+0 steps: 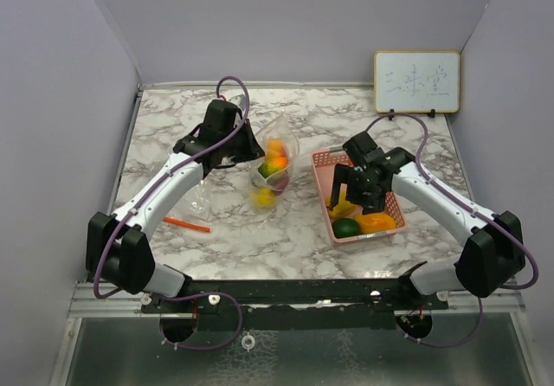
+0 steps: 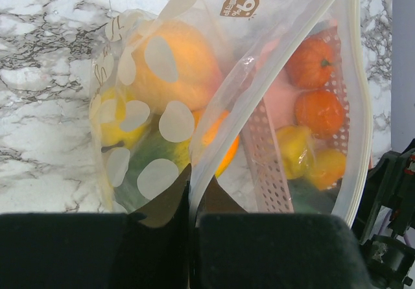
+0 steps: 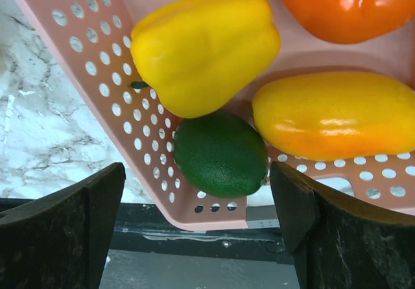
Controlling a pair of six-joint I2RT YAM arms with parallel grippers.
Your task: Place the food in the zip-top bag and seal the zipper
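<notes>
A clear zip-top bag [image 1: 272, 152] holds several fruits and peppers; my left gripper is shut on its rim. My right gripper hangs open over the pink perforated basket [image 3: 91, 75], above a dark green avocado [image 3: 220, 156]. Also in the basket are a yellow pepper [image 3: 201, 49], an elongated yellow-orange fruit [image 3: 334, 115] and two red-orange ones [image 3: 345, 0].
Another clear bag and an orange strip [image 1: 187, 225] lie on the marble table [image 1: 255, 256] at left. A small whiteboard [image 1: 416, 81] stands at the back right. The front middle of the table is clear.
</notes>
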